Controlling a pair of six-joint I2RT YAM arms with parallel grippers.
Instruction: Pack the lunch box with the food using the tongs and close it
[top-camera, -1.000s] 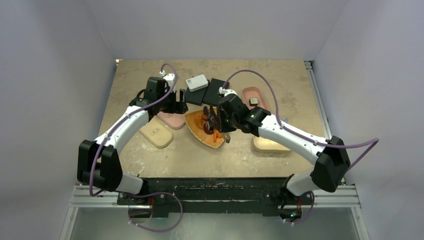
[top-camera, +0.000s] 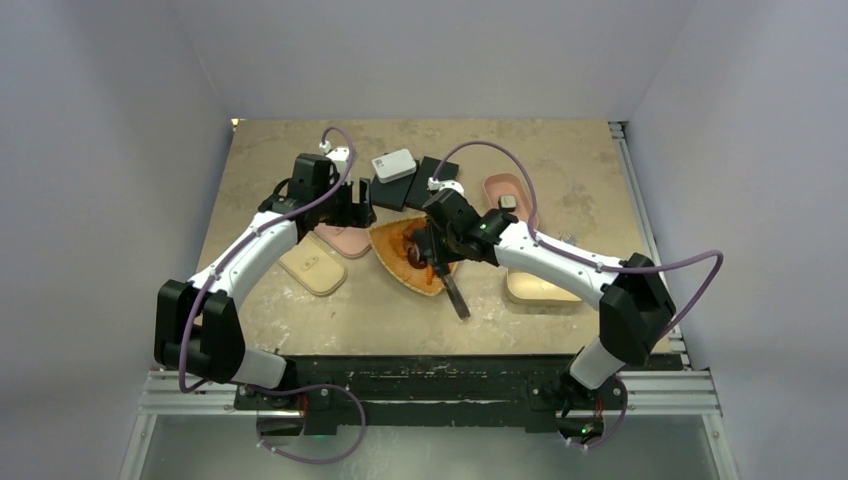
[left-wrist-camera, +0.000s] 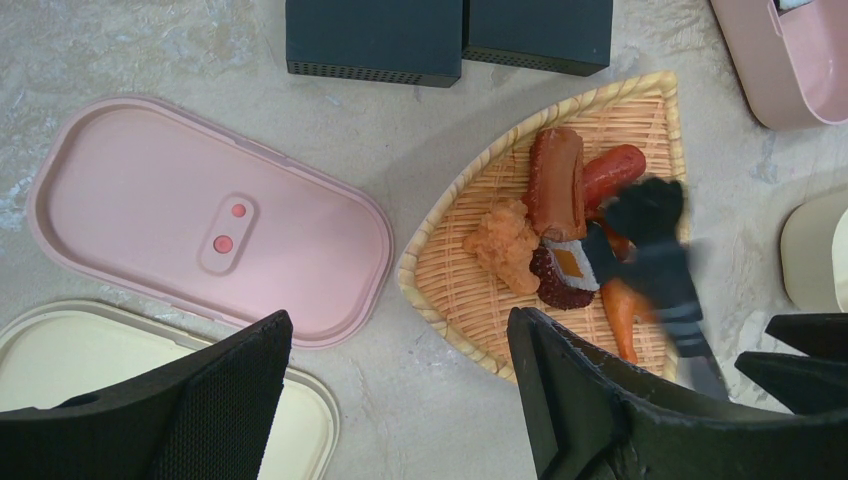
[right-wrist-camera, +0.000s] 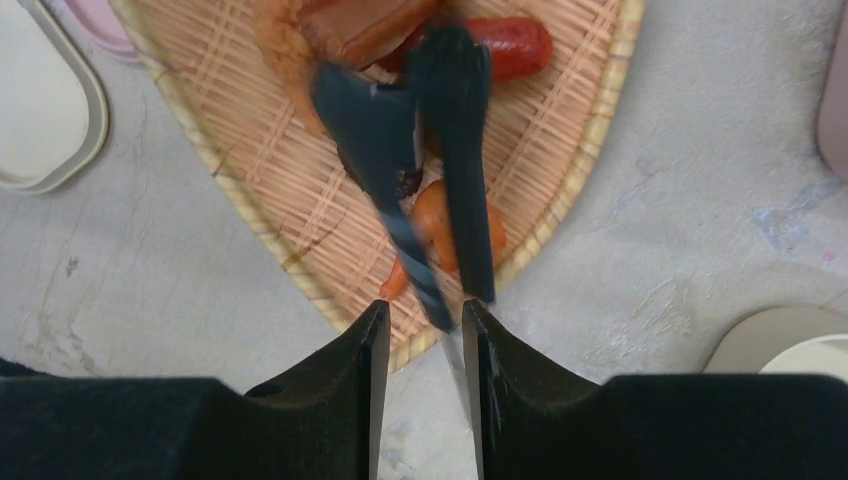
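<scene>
The woven basket holds a brown sausage, a red sausage, a fried piece, a sushi-like piece and an orange piece. Black tongs, blurred by motion, slant across the basket; their heads are over the food. In the top view their dark end sticks out past the basket's front. My right gripper stands open above, and the tongs look loose beneath its fingers. Over at the left, my left gripper is open and empty.
A pink box and a cream box stand to the right. A pink lid and a cream lid lie left. Dark blocks sit behind the basket. The front middle of the table is clear.
The tongs now stick out farther past the basket's front, below the right gripper, than they did a second ago. The right arm has shifted a little left; the left arm is still.
</scene>
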